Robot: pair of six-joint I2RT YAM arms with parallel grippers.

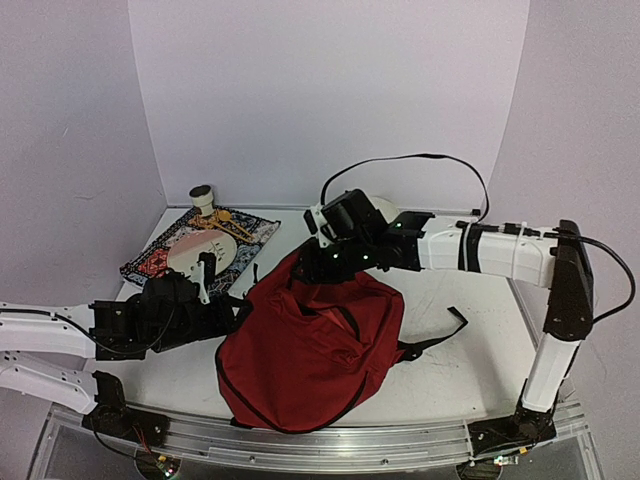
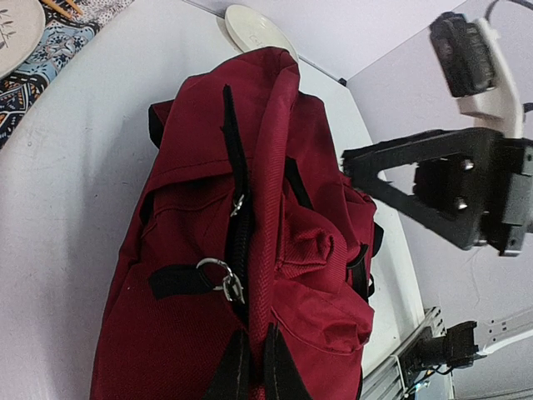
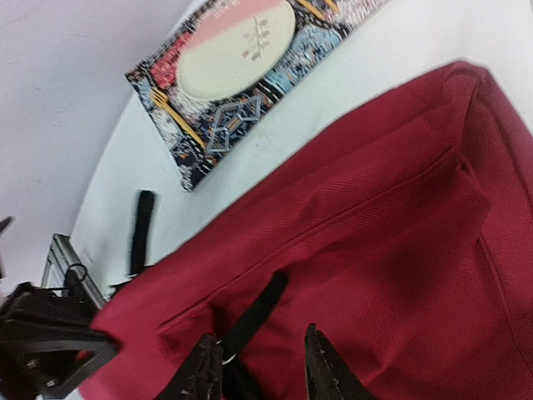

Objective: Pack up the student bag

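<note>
The red bag (image 1: 300, 370) lies on the white table, with its zipper (image 2: 237, 179) and folded cloth running through the left wrist view. At the bag's left edge, my left gripper is shut on a raised fold of the red fabric. Over the bag's far part hangs my right gripper (image 1: 308, 265). Its fingers (image 3: 321, 367) stand apart in the right wrist view, with red cloth and a black strip (image 3: 254, 315) seen beyond the gap and nothing gripped. The bag's inside is mostly hidden.
A patterned mat (image 1: 262, 232) at the back left bears a pale plate (image 1: 203, 250), yellow utensils (image 1: 236, 222) and a lidded cup (image 1: 203, 200). Another white plate (image 2: 258, 32) lies behind the bag. A black strap (image 1: 440, 338) trails right; the table there is clear.
</note>
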